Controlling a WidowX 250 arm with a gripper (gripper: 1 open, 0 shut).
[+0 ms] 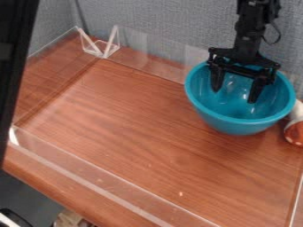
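My black gripper (236, 78) hangs over a turquoise bowl (236, 121) at the right of the wooden table, its fingers reaching down inside the rim. The fingers stand apart, and I see nothing clearly held between them. The bottom of the bowl is partly hidden by the gripper.
A white and orange object (296, 131) stands right of the bowl, cut off by the frame. A clear plastic piece (97, 48) sits at the back left. The middle and left of the wooden table (119, 142) are clear. A dark post fills the left edge.
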